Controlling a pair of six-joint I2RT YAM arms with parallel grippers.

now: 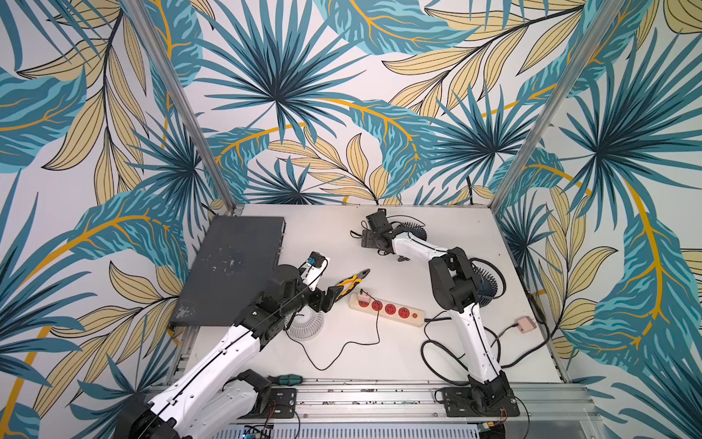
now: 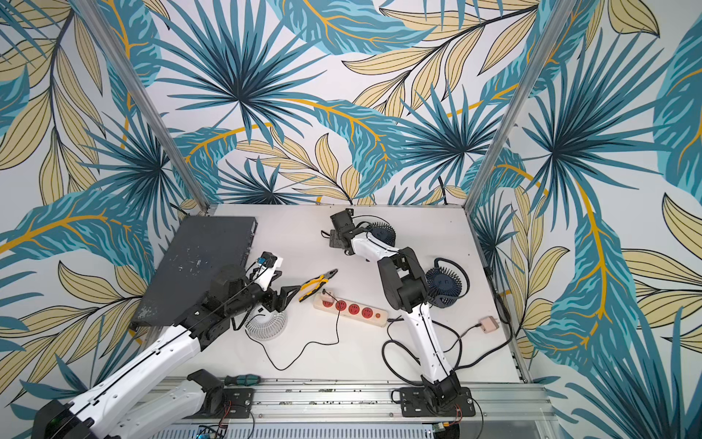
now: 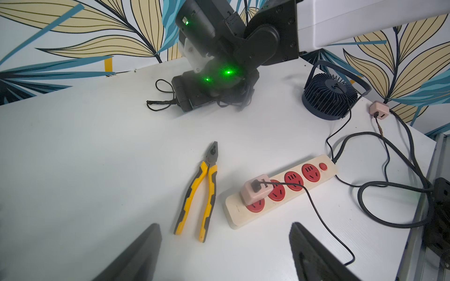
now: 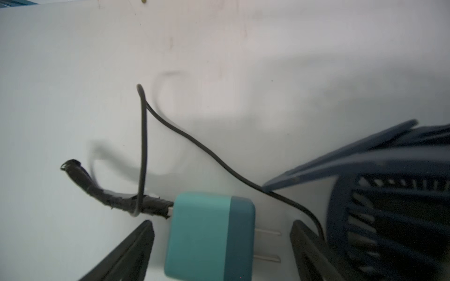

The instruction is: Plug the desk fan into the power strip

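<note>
A teal plug (image 4: 201, 238) with two metal prongs lies on the table in the right wrist view, its black cable end to the left. My right gripper is open around it, with a gap between the plug and each finger. Beside it, at the right, is a dark blue fan (image 4: 389, 224). The cream power strip (image 3: 293, 189) has red sockets; a pink adapter (image 3: 255, 189) sits over its end socket. My left gripper stands open above the table near the pliers, with nothing held between its fingers.
Yellow-black pliers (image 3: 211, 187) lie beside the strip. A white fan (image 1: 305, 325) is under the left arm. Another dark fan (image 2: 444, 285) stands at the right, near black cables and a second pink adapter (image 2: 488, 324). A dark panel (image 1: 230, 270) covers the left side.
</note>
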